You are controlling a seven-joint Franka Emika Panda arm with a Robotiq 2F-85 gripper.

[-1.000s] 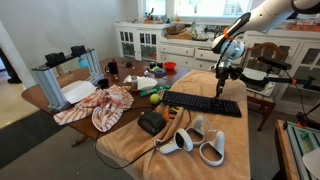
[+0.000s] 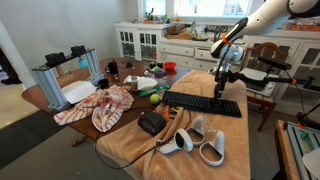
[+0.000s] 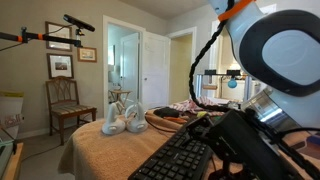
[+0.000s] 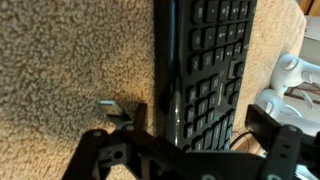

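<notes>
A long black keyboard (image 2: 190, 100) lies flat on the tan cloth. Its dark keys fill the middle of the wrist view, where the keyboard (image 4: 214, 75) runs from top to bottom. My gripper is open over it, one finger towards each long side; whether the fingertips touch it or the cloth cannot be told. In the first exterior view the gripper (image 2: 218, 93) points down at the right half of the keyboard. The arm's white and black links hide much of the second exterior view, with part of the keyboard (image 3: 170, 162) showing in front.
White ring-shaped controllers (image 2: 212, 150) lie in front of the keyboard. A black pouch (image 2: 152, 122) sits left of it. Farther left is a crumpled striped cloth (image 2: 102, 106). Bare cloth surrounds the keyboard's left edge in the wrist view.
The arm's upper links seem to have shifted slightly. The keyboard and the other things on the table show no visible movement.
</notes>
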